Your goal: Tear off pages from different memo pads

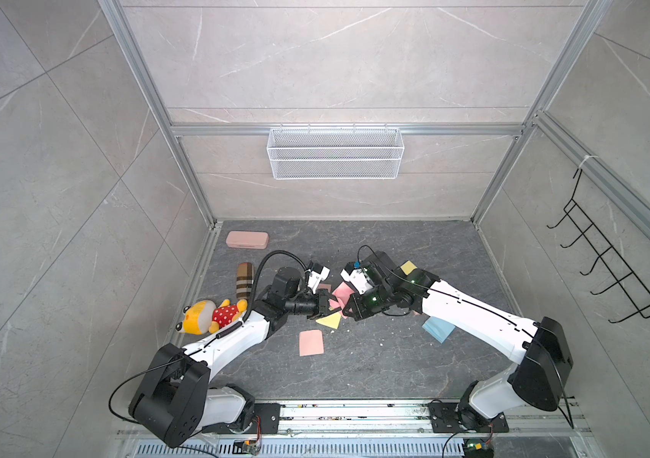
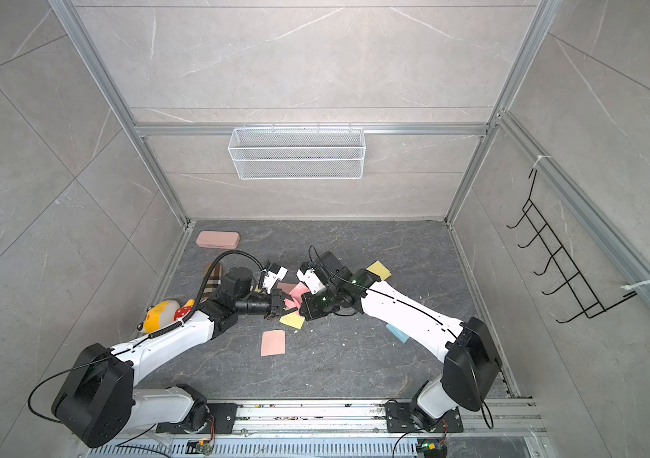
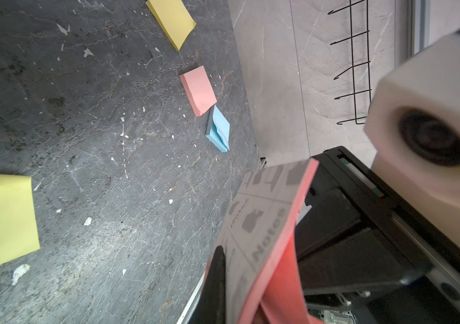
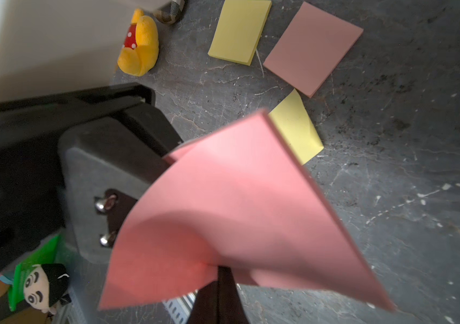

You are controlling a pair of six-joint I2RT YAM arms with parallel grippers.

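Note:
My left gripper [image 1: 332,308] is shut on a thin pink memo pad [image 1: 342,293], raised above the table. In the left wrist view the pad's grey printed back [image 3: 257,216] faces the camera, and a pink page [image 3: 289,275] bends away from it. The right wrist view has this pink sheet [image 4: 224,199] curving wide across its middle, over my right gripper. Those right fingers are shut together at the sheet's lower edge. Whether the sheet touches them cannot be told. Parts of the left fingers are hidden by the pad.
Yellow [image 3: 171,21], pink [image 3: 199,90] and blue [image 3: 218,128] pads lie to the right. A loose yellow sheet [image 1: 329,320] and pink sheet [image 1: 311,342] lie in front. A plush toy [image 1: 210,316] and pink case [image 1: 247,239] sit left. Both grippers stand close together.

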